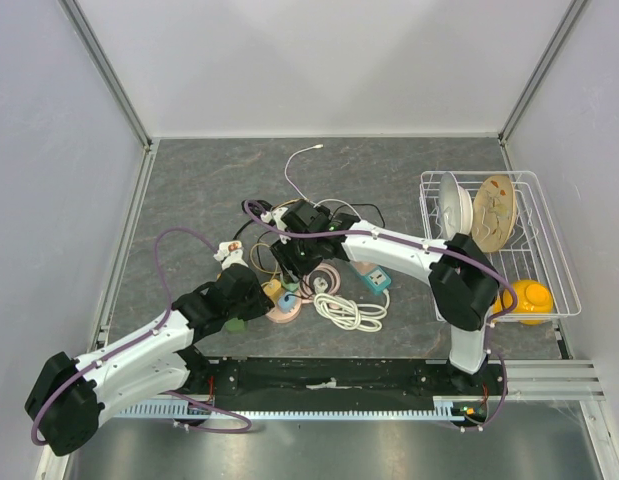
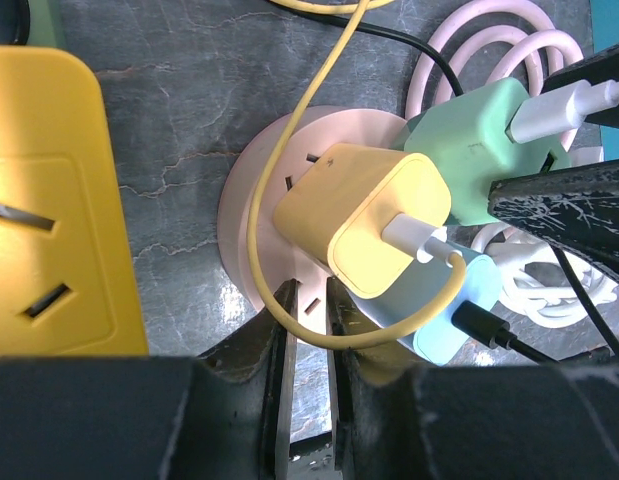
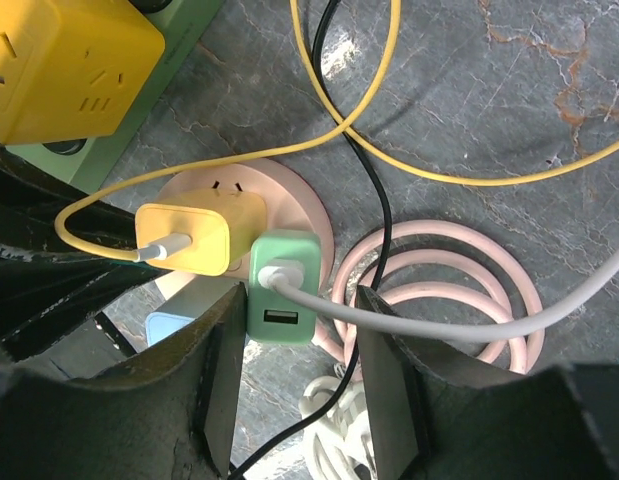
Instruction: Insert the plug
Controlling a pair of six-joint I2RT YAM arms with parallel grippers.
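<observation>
A pink round socket (image 2: 244, 200) holds a yellow charger (image 2: 359, 215) with a yellow cable, a green charger (image 3: 284, 320) with a white cable, and a blue charger (image 2: 454, 300). My left gripper is low at the socket, its fingers close together; what lies between them is hard to see, apparently the socket's edge. My right gripper is over the green charger, which sits between its part-open fingers; whether they touch it is unclear. In the top view both grippers meet near the socket at the table's middle.
A green power strip with a yellow plug block on it lies beside the socket. Coiled pink (image 3: 459, 230) and white (image 1: 344, 315) cables lie nearby. A wire dish rack (image 1: 559, 250) with plates and a yellow pot stands at the right. The back of the table is mostly clear.
</observation>
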